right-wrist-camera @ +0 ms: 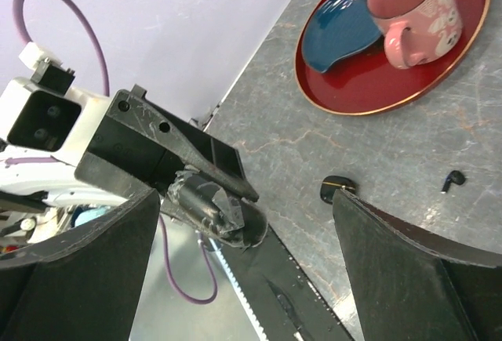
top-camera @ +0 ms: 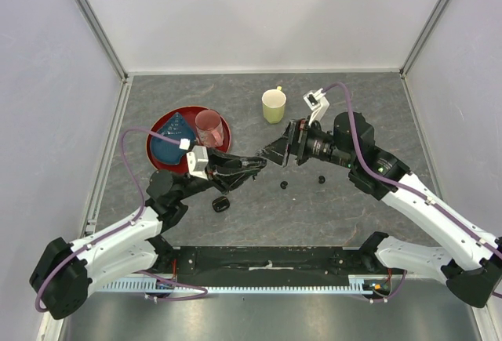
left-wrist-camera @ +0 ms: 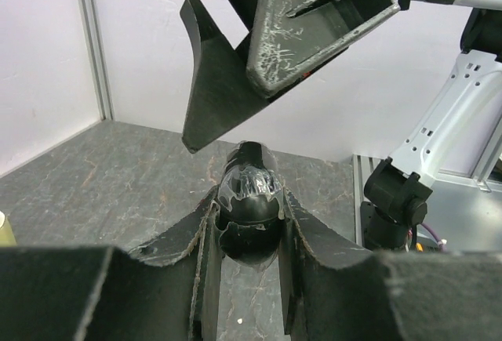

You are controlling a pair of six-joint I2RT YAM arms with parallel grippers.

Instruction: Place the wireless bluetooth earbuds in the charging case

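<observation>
My left gripper (top-camera: 256, 165) is shut on a small dark cylindrical piece (left-wrist-camera: 249, 235), seemingly wrapped in clear tape or film, seen end-on in the left wrist view. My right gripper (top-camera: 271, 154) hangs just above and beside it, fingers open, its black finger (left-wrist-camera: 220, 82) filling the upper left wrist view. On the table lie the black charging case (top-camera: 221, 204) below the left arm, and two small black earbuds (top-camera: 284, 185) (right-wrist-camera: 453, 180), one at the middle and another farther right (top-camera: 321, 179).
A red tray (right-wrist-camera: 345, 98) with a blue object (top-camera: 171, 141) and pink mug (top-camera: 209, 128) sits at back left. A pale yellow-green mug (top-camera: 274, 104) stands at back middle. The front middle table is mostly clear.
</observation>
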